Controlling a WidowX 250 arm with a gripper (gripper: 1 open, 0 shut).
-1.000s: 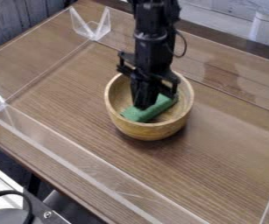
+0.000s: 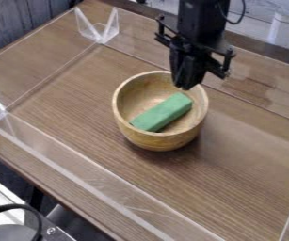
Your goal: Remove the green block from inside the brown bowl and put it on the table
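Note:
A green block (image 2: 163, 112) lies slantwise inside the brown bowl (image 2: 159, 142), on its floor and leaning toward the right wall. My black gripper (image 2: 184, 84) hangs by the far rim of the bowl, behind the block and apart from it. Its fingers look drawn together, with nothing visible between them. The whole block can be seen, with no part of the arm covering it.
Bare wooden table (image 2: 241, 169) spreads to the right and in front of the bowl, and also to its left. A clear triangular object (image 2: 98, 25) stands at the back left. Dark cables and equipment (image 2: 11, 224) fill the lower left corner.
The gripper has risen out of the bowl, moving back and to the right. The block remains in the bowl, now uncovered, and the bowl stays in place.

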